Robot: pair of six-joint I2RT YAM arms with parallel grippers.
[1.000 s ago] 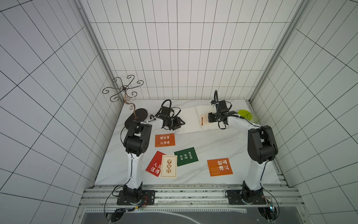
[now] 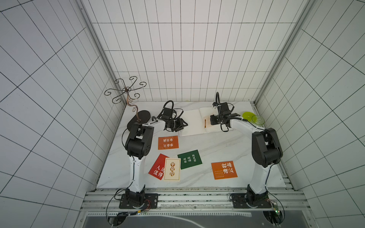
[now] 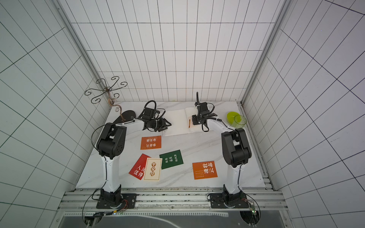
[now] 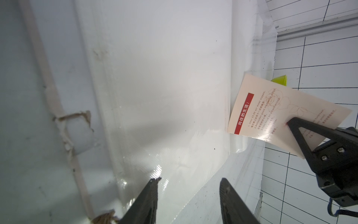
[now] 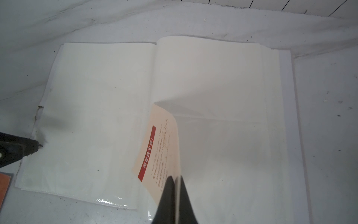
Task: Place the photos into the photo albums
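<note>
The open photo album (image 2: 190,122) lies at the back centre, its clear-sleeved pages (image 5: 93,85) facing up. In my right gripper, shut, is a cream photo (image 5: 160,145) with a red printed strip, held tilted near the album's spine. My left gripper is at the album's left edge, fingers apart with nothing between them. Other photos lie flat on the table: orange (image 2: 168,142), red (image 2: 156,164), cream (image 2: 172,169) overlapping the red, green (image 2: 190,158) and a second orange one (image 2: 224,169).
A scrolled metal stand (image 2: 127,90) on a dark base rises at the back left, beside my left arm. Green round dishes (image 2: 249,117) sit at the back right. The tabletop (image 2: 205,146) between album and front photos is clear. Tiled walls enclose it.
My right gripper has shifted slightly left, with the photo, toward the album's spine. My left gripper has barely moved.
</note>
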